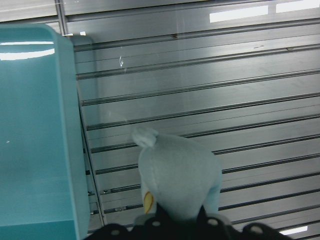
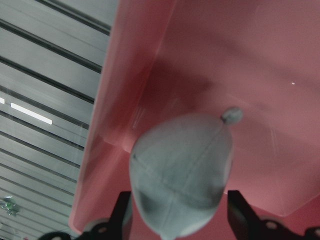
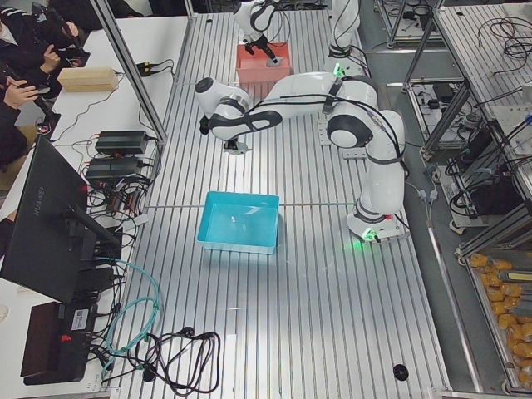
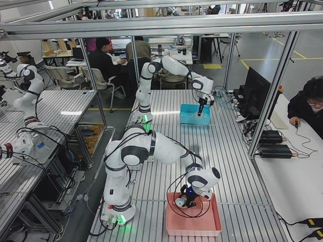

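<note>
A pale plush toy (image 1: 177, 175) with a small yellow patch is held in my left gripper, which is shut on it just outside the blue bin (image 1: 35, 135); the bin (image 3: 238, 221) looks empty in the camera left view. A grey-blue plush toy (image 2: 180, 170) is in or just above the pink bin (image 2: 235, 65). My right gripper is at the pink bin, its fingers spread either side of that toy; whether they touch it is unclear.
The slatted metal table (image 3: 291, 299) is largely clear. Coiled cables (image 3: 179, 362) lie at the near left; a monitor (image 3: 46, 224) and electronics line the left side.
</note>
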